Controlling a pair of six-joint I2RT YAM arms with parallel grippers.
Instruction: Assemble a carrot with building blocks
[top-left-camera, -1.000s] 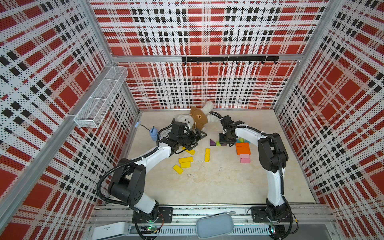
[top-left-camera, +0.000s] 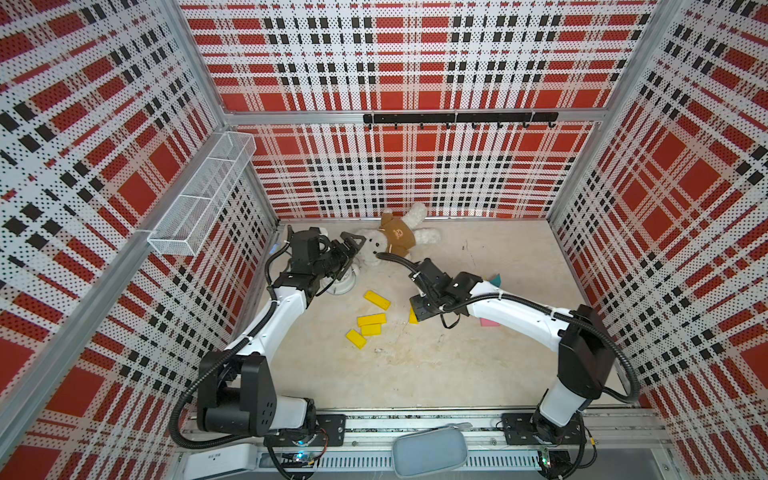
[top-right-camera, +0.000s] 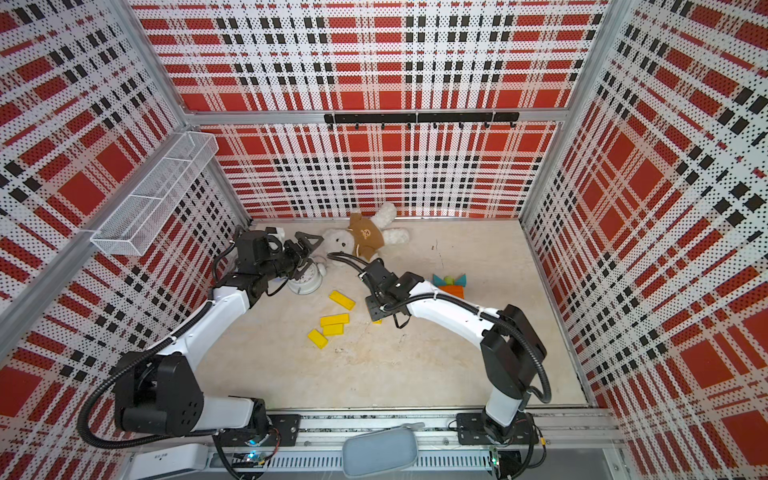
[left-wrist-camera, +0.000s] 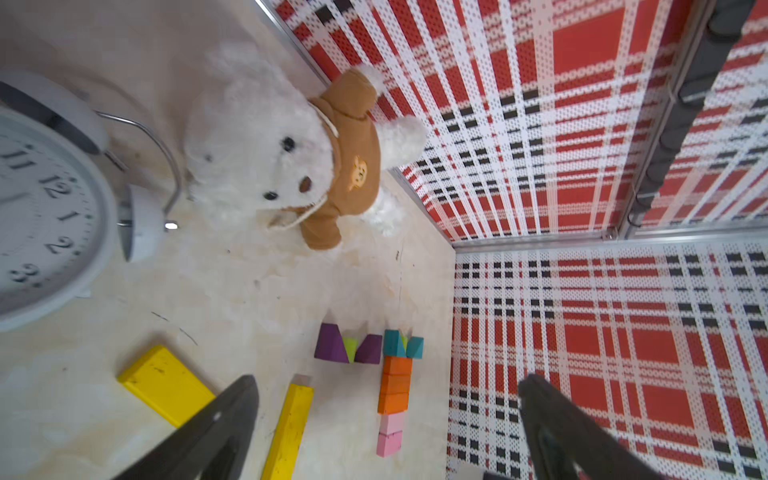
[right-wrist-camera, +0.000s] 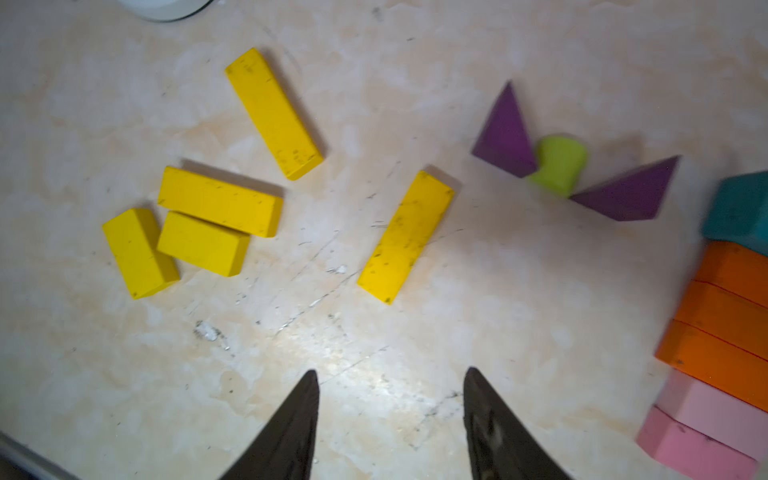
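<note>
Several yellow bricks (right-wrist-camera: 272, 112) lie left and centre, with one lone yellow bar (right-wrist-camera: 404, 236). At right, teal pieces (right-wrist-camera: 736, 208), orange bricks (right-wrist-camera: 712, 320) and pink bricks (right-wrist-camera: 696, 440) form a column. Left of it lie two purple triangles (right-wrist-camera: 504, 132) with a green piece (right-wrist-camera: 557, 164) between. My left gripper is raised by the clock, open and empty. My right gripper, over the table's middle above the lone bar, stands apart-fingered with nothing between.
A white alarm clock (left-wrist-camera: 44, 208) and a plush bear (left-wrist-camera: 352, 172) occupy the back left. A wire basket (top-left-camera: 200, 196) hangs on the left wall. The front of the table is clear.
My right arm has swung left and forward from the purple and green pieces to above the lone yellow bar. My left gripper has moved up and left, toward the clock.
</note>
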